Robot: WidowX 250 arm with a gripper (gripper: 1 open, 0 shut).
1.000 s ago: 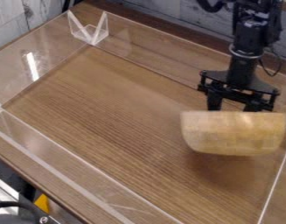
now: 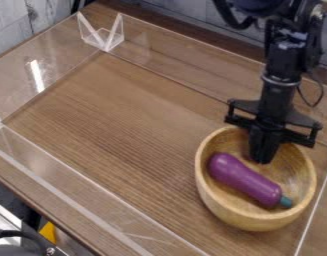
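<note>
A cream bowl [image 2: 214, 212] sits at the lower right of the wooden table, holding a purple eggplant-like object [image 2: 242, 178] with a green end. My black gripper [image 2: 266, 148] is down at the bowl's far rim, its tips partly hidden there. Whether it grips the rim cannot be made out.
The wooden tabletop [image 2: 99, 120] is clear across the left and middle. A clear wire-like holder [image 2: 99, 35] stands at the back left. A wall or metal edge runs along the back.
The bowl was tilted up, showing its outside; now it rests upright with the purple object visible inside. My gripper has come lower and nearer.
</note>
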